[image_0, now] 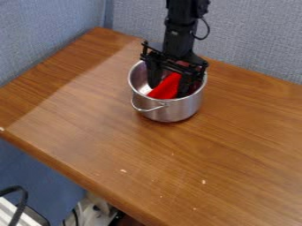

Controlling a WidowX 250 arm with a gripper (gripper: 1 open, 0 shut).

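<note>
A silver metal pot (pixel 168 108) with a wire handle hanging on its near side stands on the wooden table. Inside it lies a red object (pixel 163 88). The black gripper (pixel 172 74) reaches down from the top into the pot, its fingers on either side of the red object, open as far as can be seen; the fingertips are partly hidden in the pot and by dark shapes.
The table (pixel 83 141) is bare to the left, right and front of the pot. Grey-blue padded walls stand behind and at the left. Cables and white equipment sit below the front left edge.
</note>
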